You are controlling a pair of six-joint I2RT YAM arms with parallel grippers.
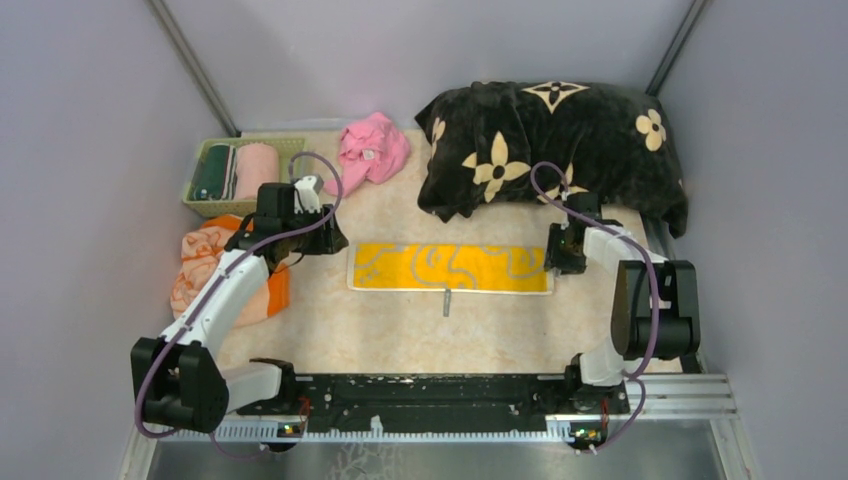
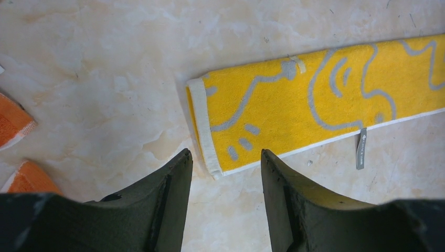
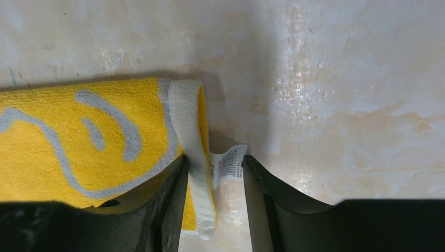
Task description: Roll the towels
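A yellow towel (image 1: pixel 460 268) with grey line patterns lies folded into a long flat strip across the middle of the table. Off its left end, my left gripper hangs open with nothing between its fingers. My right gripper is at the towel's right end, its fingers part open around the white-hemmed edge (image 3: pixel 191 121) and a small white label (image 3: pixel 230 164) that sticks out there. One right finger (image 3: pixel 176 184) overlaps the towel in view; whether it touches the cloth is unclear. A grey tag (image 2: pixel 361 149) sticks out from the towel's front edge.
Two rolled towels, green (image 1: pixel 214 173) and pink (image 1: pixel 257 170), sit in a green basket (image 1: pixel 292 147) at back left. A crumpled pink towel (image 1: pixel 372 148), an orange-white towel (image 1: pixel 195 262) and a large black pillow (image 1: pixel 560 150) lie around. The table's front is clear.
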